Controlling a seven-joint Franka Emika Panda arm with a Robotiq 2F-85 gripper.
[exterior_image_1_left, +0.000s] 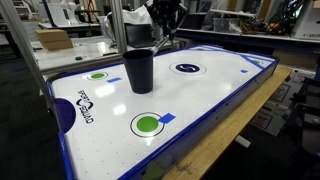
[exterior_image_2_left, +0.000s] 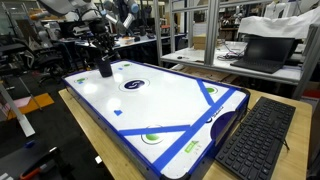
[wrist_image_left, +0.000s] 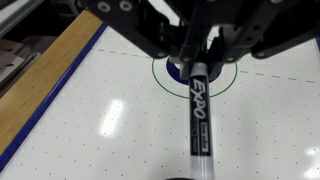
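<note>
An Expo marker with a grey-white barrel and black label is held in my gripper, whose fingers are shut on it. A black cup stands upright on the white game table. In exterior view 1 the gripper is at the top, above and just right of the cup's rim. The second exterior view has the cup at the table's far end, with the arm over it. A dark curved edge shows at the bottom of the wrist view, near the marker's end; the cup's inside is hidden.
Blue tape strips mark the table's near end in exterior view 2. Beside it are a black keyboard and a laptop. The table surface around the cup is clear. A wooden ledge runs along one side.
</note>
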